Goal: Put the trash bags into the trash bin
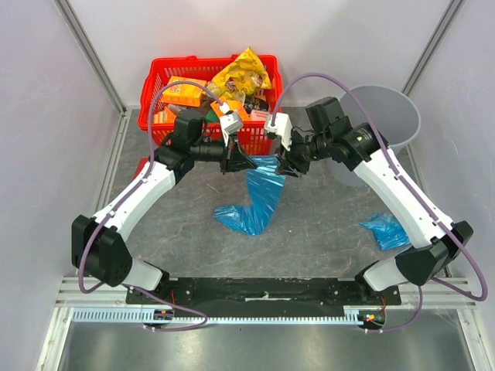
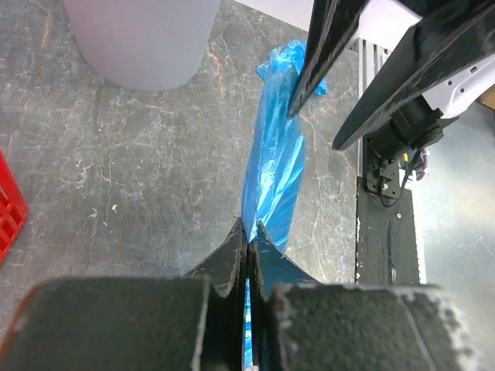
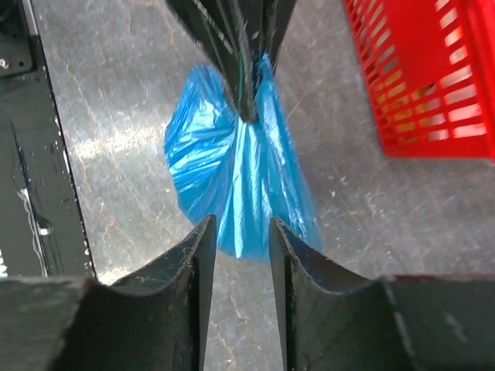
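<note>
A crinkled blue trash bag [image 1: 264, 193] stretches between the two arms in the top view, its lower end on the grey floor. My left gripper is shut on its thin gathered film, which runs out from the fingertips. On the other side of the bag, my right gripper stands part open; the bag shows beyond and between its fingertips. In the left wrist view one right finger [image 2: 303, 85] lies against the bag's far end. A second blue bag [image 1: 385, 230] rests at the right. The grey-white trash bin [image 1: 402, 124] stands behind the right arm.
A red basket [image 1: 158, 77] full of packaged snacks sits at the back, close behind the left gripper. A red object [image 1: 140, 168] lies partly hidden by the left arm. Floor in front of the bag is clear.
</note>
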